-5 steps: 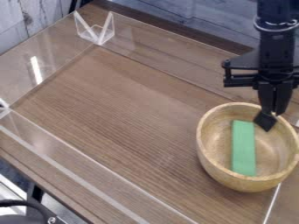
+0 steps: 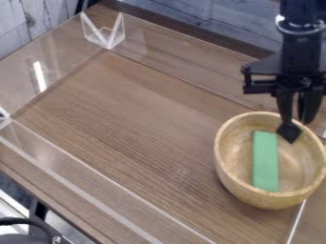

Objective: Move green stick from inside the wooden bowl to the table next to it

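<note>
The green stick (image 2: 265,160) lies inside the wooden bowl (image 2: 231,173), left of the bowl's middle, its length running from back to front. Above the bowl's back rim, my black gripper (image 2: 285,110) points downward. It is open with nothing held, and the stick is outside its fingers, nearer the front. Dark arm parts blend together there, so the fingertips are hard to make out.
A small dark patch (image 2: 289,130) shows in the bowl's back right; I cannot tell what it is. Bare wooden table (image 2: 128,119) stretches left of the bowl. A clear V-shaped plastic piece (image 2: 105,30) is at the back left.
My gripper has shifted slightly over the back of the bowl. The bowl and the green stick stay where they were.
</note>
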